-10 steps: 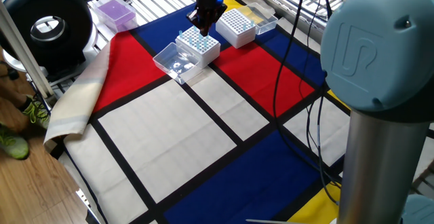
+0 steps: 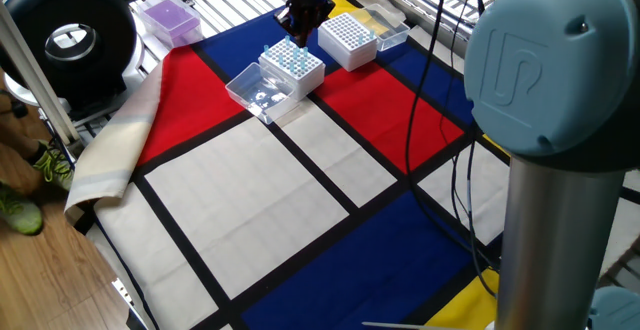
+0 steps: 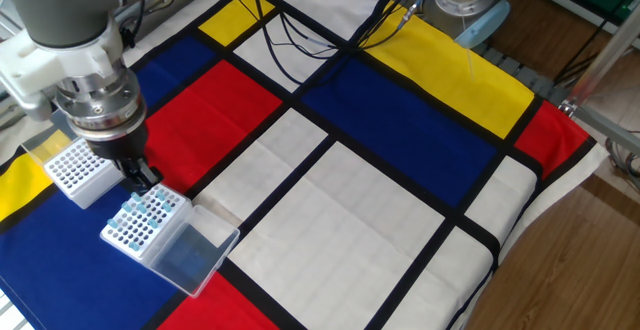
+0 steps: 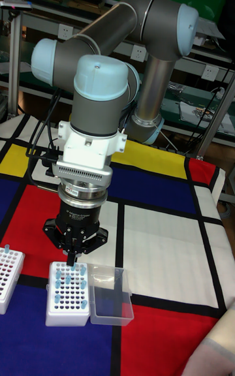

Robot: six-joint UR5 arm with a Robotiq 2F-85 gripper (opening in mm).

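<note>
A white tube rack [image 4: 67, 299] holds several light-blue tubes [image 4: 83, 284] upright in its holes. My black gripper [image 4: 72, 260] points down over the rack's far edge in exterior view 3. Its fingertips look close together, but no view shows clearly whether they are shut or have a thin tube between them. From exterior view 1, the gripper [image 2: 303, 40] stands at the rack's back right. In exterior view 2, its tips [image 3: 148, 177] are near the rack [image 3: 146, 222] on the side by the second white rack [image 3: 84, 173], which has a light-blue tube [image 4: 7, 247] near its far edge.
A clear open lid [image 2: 264, 92] adjoins the first rack, and another clear lid [image 2: 385, 25] lies behind the second. Farther left stands a purple-topped box [image 2: 171, 20]. Cables [image 2: 413, 145] hang by the arm. The cloth's large white panel [image 2: 250, 205] is clear.
My gripper has shifted slightly at the first rack, leaving more of the blue tubes in view. The arm's large joint has shifted a little to the left. The racks have stayed put.
</note>
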